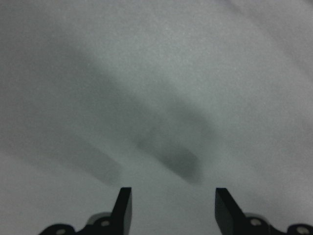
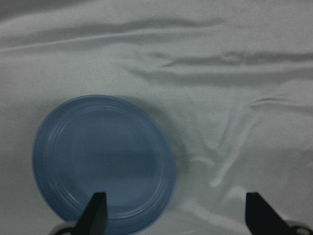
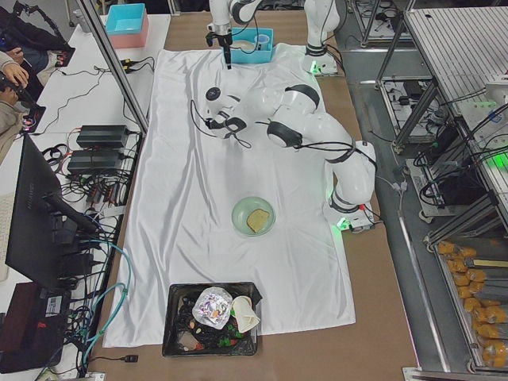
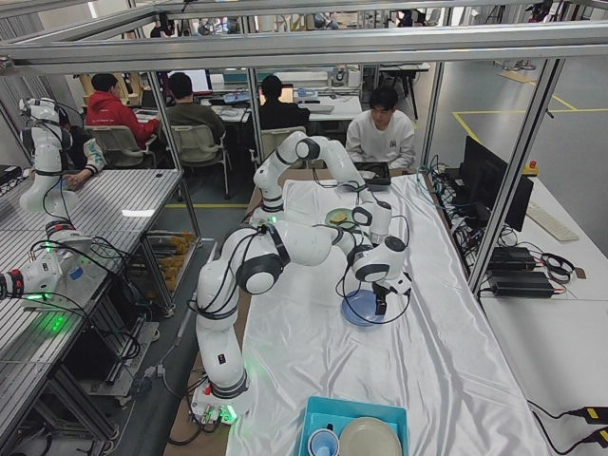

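A blue plate (image 4: 357, 313) lies on the white cloth; in the right wrist view the blue plate (image 2: 102, 152) sits below and left of centre, under my open right gripper, with nothing held. My left gripper is open above bare cloth, only shadows between its fingers. A green plate (image 3: 242, 216) with a yellowish piece (image 3: 257, 221) on it lies mid-table in the camera left view.
A black tray (image 3: 171, 317) holds foil, a white cup and debris at one table end. A blue bin (image 4: 313, 410) with a cup and plate stands at the other. Monitors and cables line the side; much cloth is clear.
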